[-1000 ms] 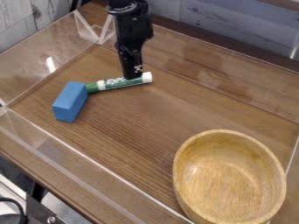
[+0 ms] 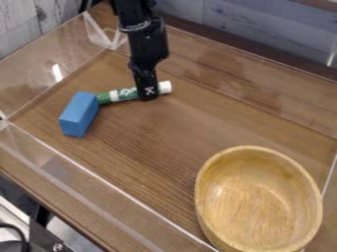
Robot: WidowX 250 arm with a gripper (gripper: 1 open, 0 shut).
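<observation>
A white-and-green tube (image 2: 124,94) lies on the wooden table, with its left end near a blue block (image 2: 79,113). My black gripper (image 2: 149,93) reaches down from the top of the view onto the right part of the tube, its tips at or just over it. Whether anything is between the fingers is hidden.
A wide round wooden bowl (image 2: 259,199) sits at the lower right. The table (image 2: 184,148) is clear in the middle and upper right. A clear plastic edge runs along the left side.
My gripper has moved down from above and behind the tube to the tube's right part. The tube and block look unmoved.
</observation>
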